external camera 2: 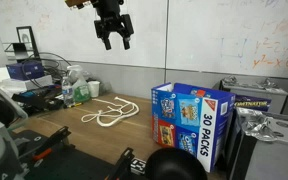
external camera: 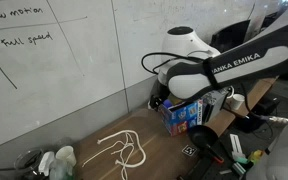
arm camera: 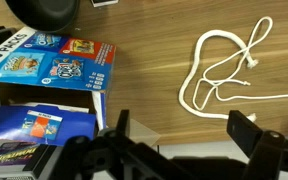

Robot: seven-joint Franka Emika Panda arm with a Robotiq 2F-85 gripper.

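A white rope (arm camera: 190, 78) lies loosely looped on the brown wooden table, with its thinner ends trailing to the right in the wrist view. In exterior view 2 the rope (external camera 2: 112, 112) shows left of the table's middle. High above the table, my gripper (external camera 2: 117, 43) points down with its two fingers spread apart. From the wrist camera, the gap of the gripper is empty, and bare table shows through it. An open blue carton (external camera 2: 189, 115) marked "30 packs" stands on the table, to the left of the rope in the wrist view.
A round black pan (external camera 2: 174, 165) sits near the front, in front of the carton. A metal toaster-like appliance (external camera 2: 256, 95) stands at the right. Bottles and cups (external camera 2: 68, 93) cluster at the left, and a whiteboard (external camera: 84, 60) backs the table. Around the rope the tabletop is clear.
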